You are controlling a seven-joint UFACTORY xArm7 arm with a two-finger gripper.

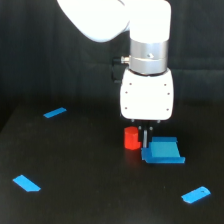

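Note:
Under the white arm hangs my gripper (145, 137), its small dark fingers pointing down. A red block (131, 138) stands just left of the fingers, with its right edge close against them. Whether the fingers touch it or have any hold on it is too small to tell. A shallow blue tray (163, 158) lies just right of the block, and the fingertips come down at the tray's left edge. No object shows in the tray.
Blue tape strips lie on the dark table: one at the back left (55, 112), one at the front left (26, 184) and one at the front right (196, 195). The left and front of the table are otherwise clear.

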